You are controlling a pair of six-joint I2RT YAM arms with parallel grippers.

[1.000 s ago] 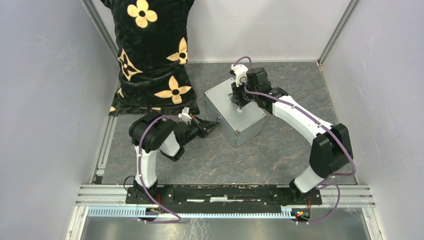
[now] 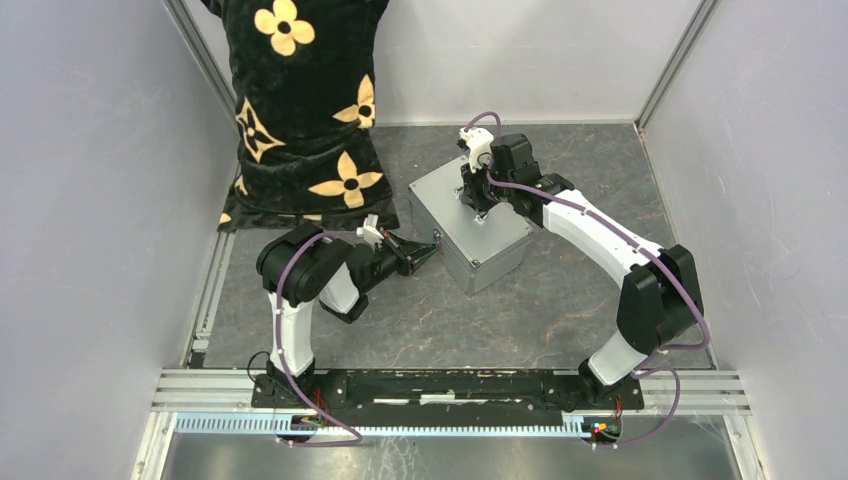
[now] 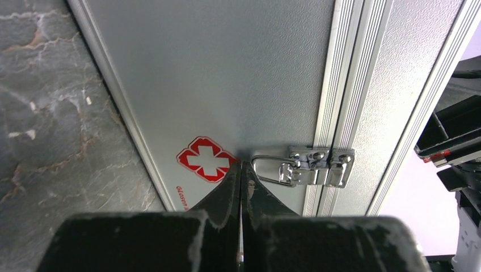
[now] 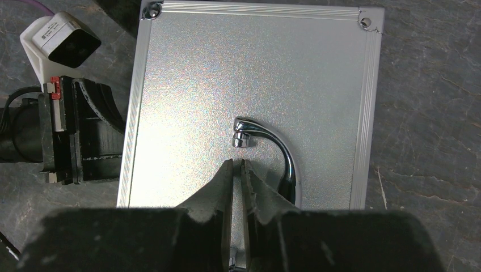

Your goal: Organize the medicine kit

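The silver medicine kit stands closed on the floor, turned at an angle to me. My left gripper is shut at the kit's front face, its tips beside the wire loop of the metal latch; nothing shows between its fingers. A red cross emblem lies just left of those tips. Over the lid, my right gripper has a narrow gap between its fingers, with nothing in it. The curved chrome carrying handle is just beyond its fingertips; its lower part is hidden behind the gripper.
A black pillow with tan flowers leans at the back left, close to the kit. Bare grey floor lies in front of the kit and to its right. Side walls bound the space.
The right arm has shifted only a little, and the kit has stayed in place.
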